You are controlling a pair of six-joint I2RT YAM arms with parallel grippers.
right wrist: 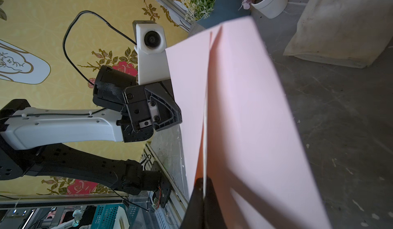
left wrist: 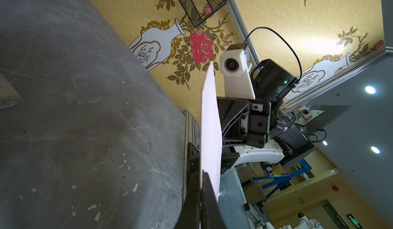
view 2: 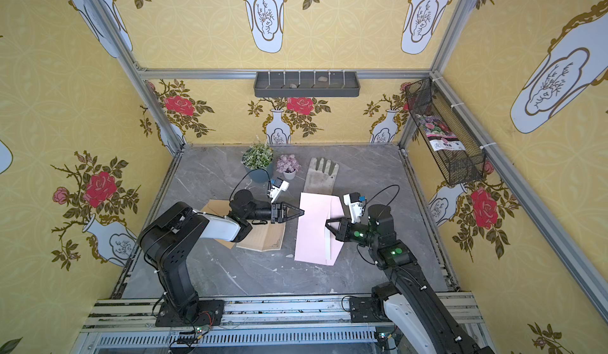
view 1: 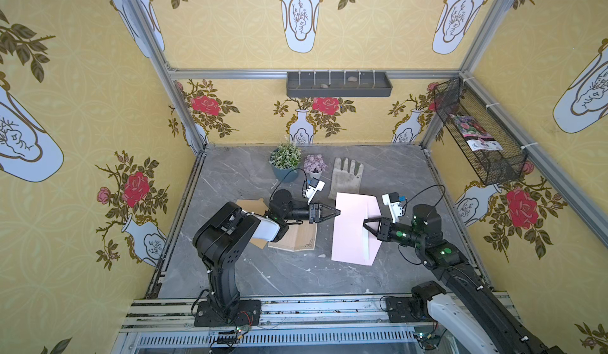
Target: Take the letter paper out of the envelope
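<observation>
The pink envelope (view 1: 348, 230) is held up above the grey table between my two arms. My left gripper (view 1: 338, 212) is shut on its left edge; in the left wrist view the pink sheet (left wrist: 210, 134) rises edge-on from the fingertips. On the other side, my right gripper (view 1: 365, 223) is shut on a thin pale paper edge (right wrist: 205, 143) along a narrow opening between two pink panels. Whether that edge is the letter paper or part of the envelope, I cannot tell. No more of the letter paper can be made out.
Brown cardboard (view 1: 294, 237) lies beneath my left arm. Behind are a green potted plant (view 1: 285, 157), a small purple-flowered pot (view 1: 314, 164) and a pale work glove (view 1: 346, 175). Bare table (view 1: 253, 274) shows along the front.
</observation>
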